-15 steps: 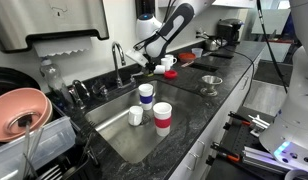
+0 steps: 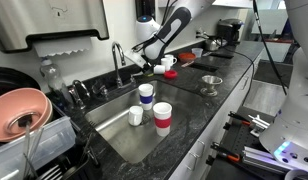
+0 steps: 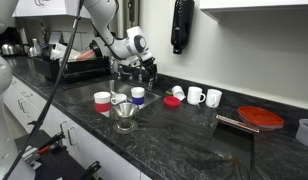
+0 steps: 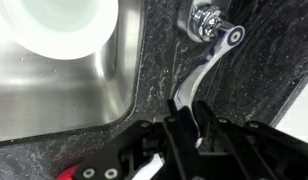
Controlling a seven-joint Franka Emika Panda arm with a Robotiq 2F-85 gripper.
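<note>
A chrome faucet point(image 2: 117, 55) stands behind the sink point(image 2: 112, 123). From its round metal base point(image 4: 206, 20) in the wrist view, a shiny lever point(image 4: 201, 75) runs down between my black fingers. My gripper is shut on that lever near its lower end; the exact contact is partly hidden by the fingers. In exterior view 1 the gripper point(image 2: 141, 66) is small, dark and close to the counter, just right of the faucet.
In the sink area stand a purple-banded cup point(image 2: 146, 94), a white cup point(image 2: 135, 116) and a red-banded cup point(image 2: 163, 119). A red bowl point(image 3: 172, 101), white mugs point(image 3: 195, 95) and a glass bowl point(image 3: 124, 115) sit on the counter. Its middle right holds a dark tray and an orange-red plate.
</note>
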